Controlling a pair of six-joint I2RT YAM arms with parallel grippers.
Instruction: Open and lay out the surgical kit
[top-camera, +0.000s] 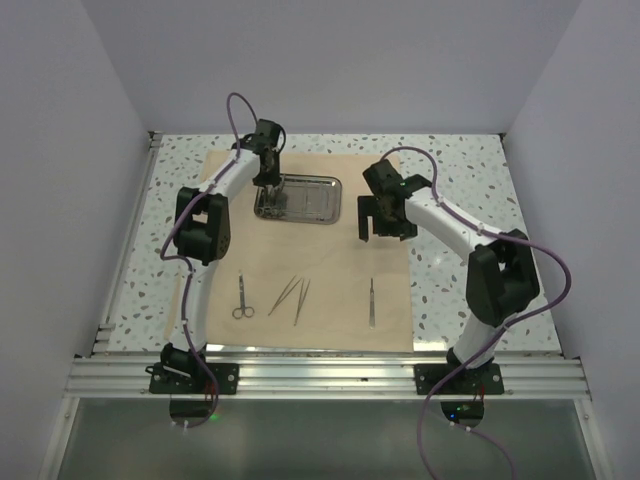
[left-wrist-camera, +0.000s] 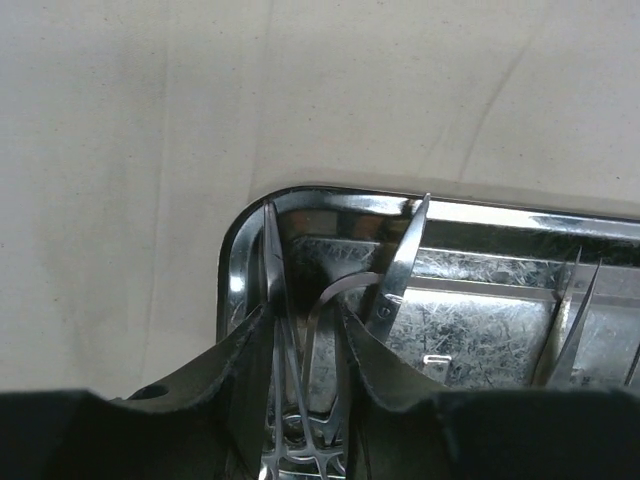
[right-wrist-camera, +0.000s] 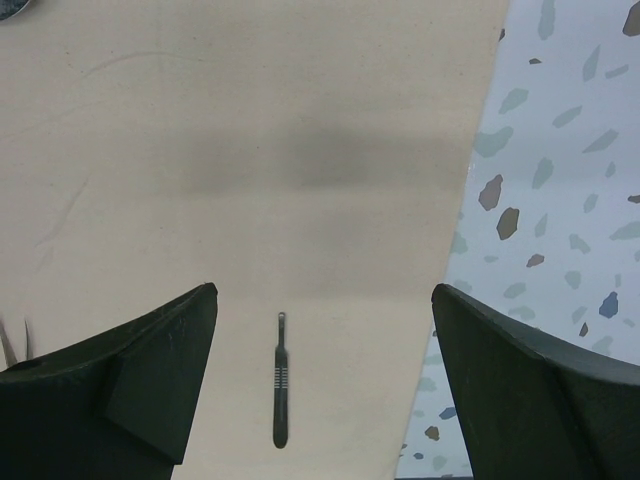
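Note:
A metal tray (top-camera: 310, 216) sits at the back middle of the cloth. My left gripper (top-camera: 266, 180) is low over its left end, open, its fingertips among scissor-like steel instruments (left-wrist-camera: 400, 262); tweezers (left-wrist-camera: 570, 340) lie farther right in it. My right gripper hangs open over bare cloth, right of the tray. Scissors (top-camera: 242, 300), two pairs of tweezers (top-camera: 301, 300) and a scalpel handle (right-wrist-camera: 281, 390) lie in a row on the front of the cloth.
The beige cloth (top-camera: 340, 260) has free room in its middle and right. Speckled table surface (top-camera: 470, 170) shows around it, with walls beyond on the sides and back.

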